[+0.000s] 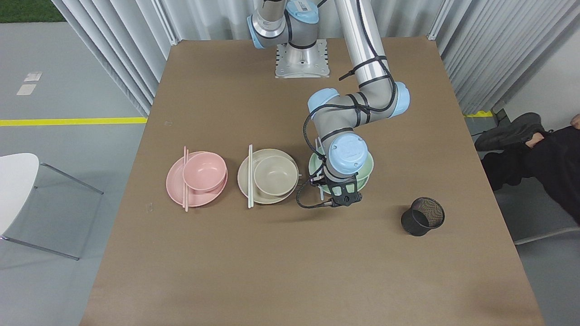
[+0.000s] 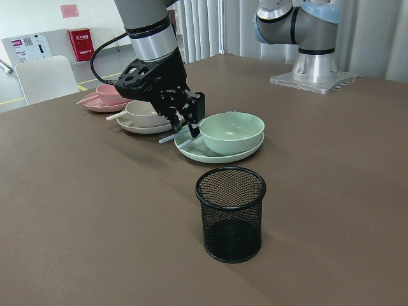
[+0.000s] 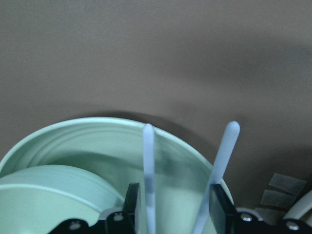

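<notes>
My gripper is down over the green plate (image 3: 112, 141), beside the green bowl (image 2: 232, 131), its fingers apart. In the wrist view one pale blue chopstick (image 3: 148, 165) lies on the plate between the fingers; another (image 3: 222, 156) runs slanted at the right finger, apparently touching it. Whether either is held I cannot tell. In the front view the arm hides much of this setting.
A cream plate setting (image 1: 274, 174) with white chopsticks and a pink one (image 1: 204, 171) stand to the left. A black mesh cup (image 1: 422, 216) stands at right. The front of the table is clear. A person is at the right edge.
</notes>
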